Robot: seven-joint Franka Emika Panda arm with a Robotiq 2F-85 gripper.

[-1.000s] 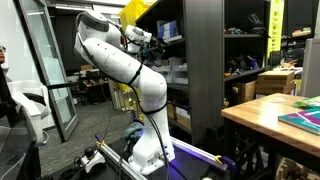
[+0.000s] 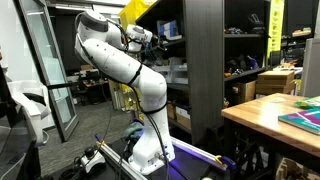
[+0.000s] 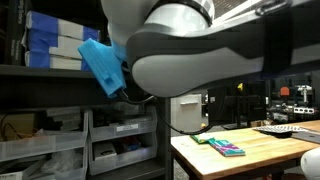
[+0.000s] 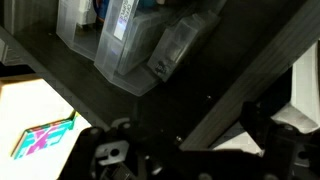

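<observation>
My gripper is open along the bottom of the wrist view, with dark fingers (image 4: 112, 145) set apart and no object visible between them. Clear plastic bins (image 4: 125, 45) on a dark shelf lie beyond it, at the top of that view. In exterior view 1 the white arm (image 2: 150, 95) reaches up and bends back near the shelving; its gripper end is small and hard to make out against the dark shelves. Exterior view 2 shows the arm (image 3: 220, 60) large across the top, beside a blue object (image 3: 100, 65).
A wooden table (image 2: 275, 118) stands at the right with a colourful flat item (image 2: 300, 119) on it. The dark shelving (image 2: 207, 85) rises behind the arm. Clear drawers (image 3: 120, 128) hold assorted things. Cardboard boxes (image 2: 272, 82) sit on a shelf.
</observation>
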